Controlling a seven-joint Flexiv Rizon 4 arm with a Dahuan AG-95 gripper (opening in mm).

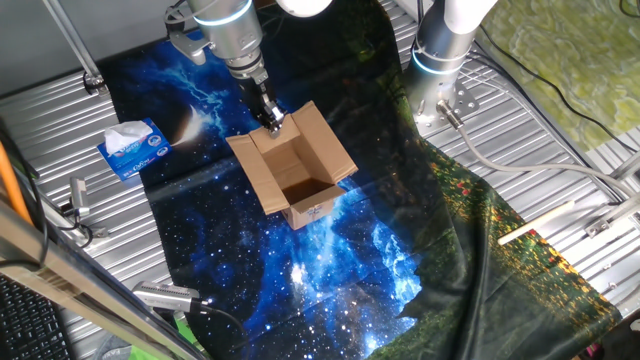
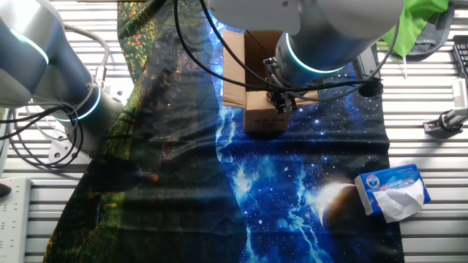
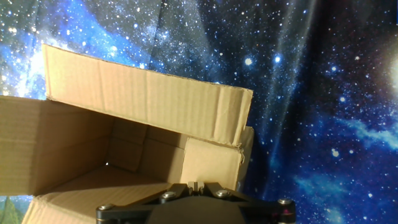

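An open cardboard box stands upright on the cloth, its flaps spread outward. In the wrist view, the box's long flap crosses the top, and a shorter flap lies just beyond my fingertips. My gripper points down at this end of the box, its fingertips close together. From the side, the gripper overlaps the box's edge beside a flap. Whether cardboard is between the fingers cannot be made out. Nothing loose shows in the visible part of the box's inside, though part is shadowed or hidden.
A blue tissue box sits at the cloth's left edge, apart from the cardboard box. My own arm's base stands to the right. The dark printed cloth is wrinkled, with open room around the box. Cables hang from the arm.
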